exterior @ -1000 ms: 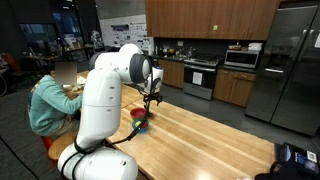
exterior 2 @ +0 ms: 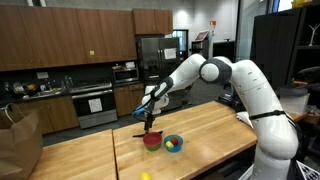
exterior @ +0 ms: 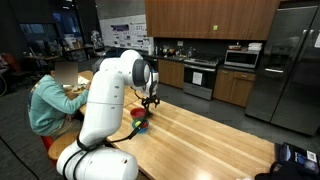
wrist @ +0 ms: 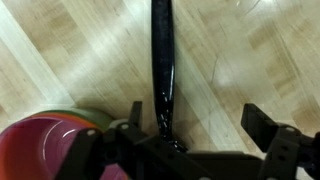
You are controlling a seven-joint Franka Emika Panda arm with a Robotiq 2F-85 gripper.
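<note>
A long, slim black utensil (wrist: 163, 65) lies on the wooden table in the wrist view, running from the top edge down toward my gripper. My gripper is open above the table, with the utensil passing between its fingers nearer the left one. Nothing is held. The utensil's lower end is partly hidden by the gripper body. In exterior view 2 the gripper (exterior 2: 149, 121) hangs just above the dark utensil (exterior 2: 147, 134), behind a pink-red bowl (exterior 2: 152, 142). That bowl (wrist: 38, 150) also fills the lower left of the wrist view, close to the left finger.
Beside the pink-red bowl stands a blue bowl (exterior 2: 174, 144) with colourful things in it. A yellow object (exterior 2: 146, 174) sits near the table's front edge. Someone in a teal top (exterior: 52, 105) is at the left. Much of the table (exterior: 205, 145) on the right is clear.
My gripper seems to have come down slightly toward the table. The bowls stay where they were.
</note>
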